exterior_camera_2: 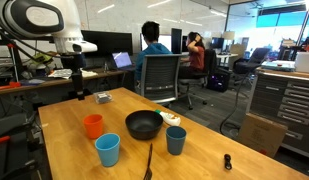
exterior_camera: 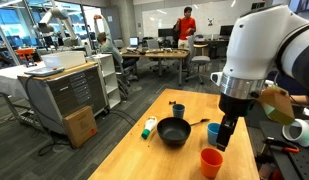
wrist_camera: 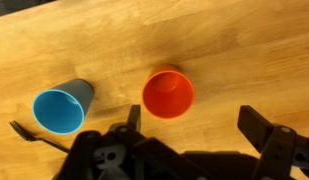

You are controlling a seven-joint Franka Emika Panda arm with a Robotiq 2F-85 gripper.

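Note:
An orange cup [wrist_camera: 168, 94] stands upright on the wooden table, its mouth seen from above in the wrist view. My gripper is above the table with its fingers spread wide and nothing between them; the cup appears beyond the gap between the fingers. A light blue cup [exterior_camera_2: 108, 150] is close to the orange cup [exterior_camera_2: 93, 126]. The black bowl [exterior_camera: 173, 131] sits farther along the table, with a darker blue cup [exterior_camera: 178, 110] behind it.
A dark fork [wrist_camera: 38, 137] lies beside the light blue cup. Past the bowl is a white and green item [exterior_camera: 149, 127], and a small black object [exterior_camera_2: 227, 161] lies farther along. Bare tabletop [exterior_camera: 124, 160] stretches toward the cardboard box [exterior_camera: 80, 126] side.

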